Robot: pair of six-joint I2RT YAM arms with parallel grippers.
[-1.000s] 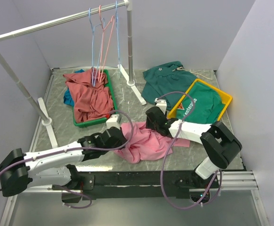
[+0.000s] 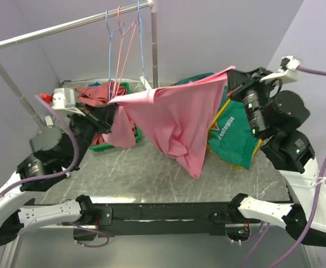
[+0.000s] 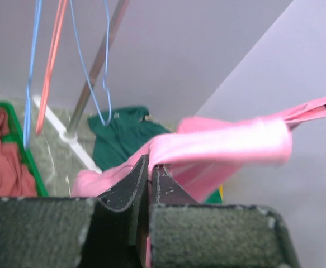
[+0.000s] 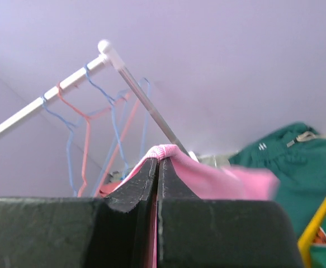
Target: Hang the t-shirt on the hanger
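Note:
A pink t-shirt (image 2: 174, 123) hangs stretched in the air between my two grippers, its lower folds above the table. My left gripper (image 2: 111, 110) is shut on the cloth at one upper end. My right gripper (image 2: 234, 84) is shut on the other upper corner, held higher. Blue and red hangers (image 2: 121, 50) (image 4: 86, 151) hang from the rail (image 2: 67, 25) behind the shirt, with no cloth seen on them.
A green basket (image 2: 98, 146) of red clothes (image 3: 17, 173) sits at back left, partly hidden. A green garment and a yellow tray of green cloth (image 2: 230, 137) lie at back right. The rack's post (image 2: 154, 50) stands behind the shirt.
Both grippers have risen from the table and spread apart, left one leftward and right one rightward, lifting the pink shirt from a crumpled heap into a stretched hang.

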